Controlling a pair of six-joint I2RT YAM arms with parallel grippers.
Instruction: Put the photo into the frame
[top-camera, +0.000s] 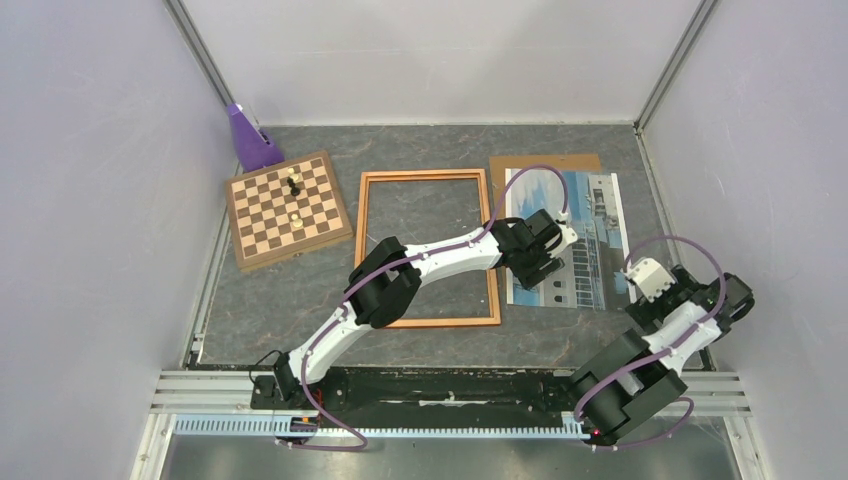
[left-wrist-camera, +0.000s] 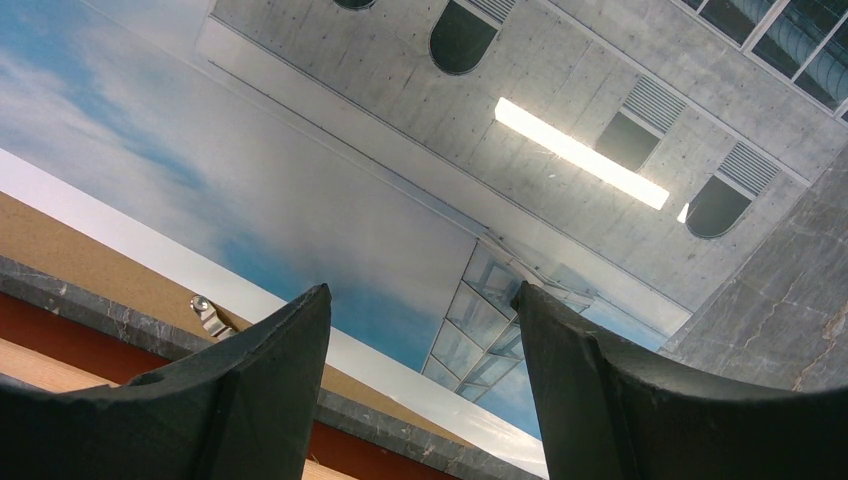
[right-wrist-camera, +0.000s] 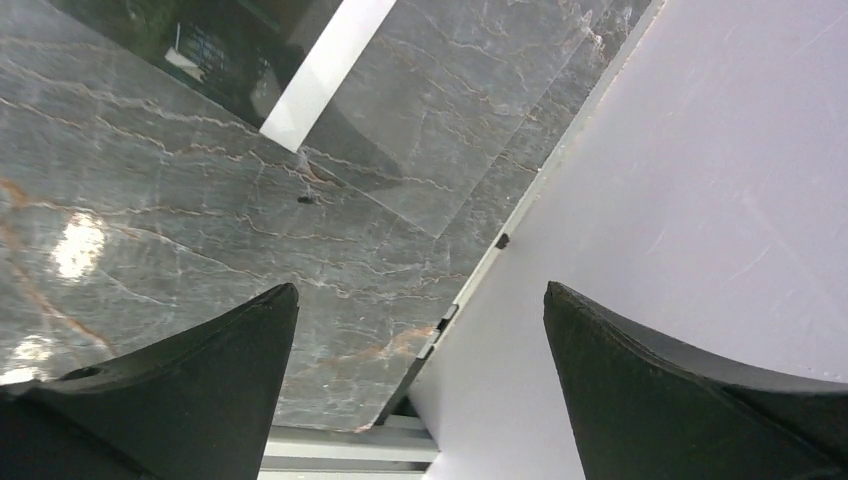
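The photo (top-camera: 590, 270), a blue-and-grey print with white border, lies at the right on a brown backing board (top-camera: 540, 160). The wooden frame (top-camera: 420, 174) lies empty left of it, partly under my left arm. My left gripper (top-camera: 540, 265) is open over the photo's left part; the left wrist view shows the print (left-wrist-camera: 390, 240) and a metal clip (left-wrist-camera: 210, 315) at the board's edge. My right gripper (top-camera: 645, 305) stands open by the right wall, off the photo's lower right corner; its wrist view shows a clear sheet (right-wrist-camera: 430, 170) reaching past the print's white border.
A chessboard (top-camera: 258, 220) with several pieces and a purple object (top-camera: 250, 140) sit at the left. Walls close in on both sides and behind; the right wall (right-wrist-camera: 700, 180) is close to my right gripper. The floor at front left is clear.
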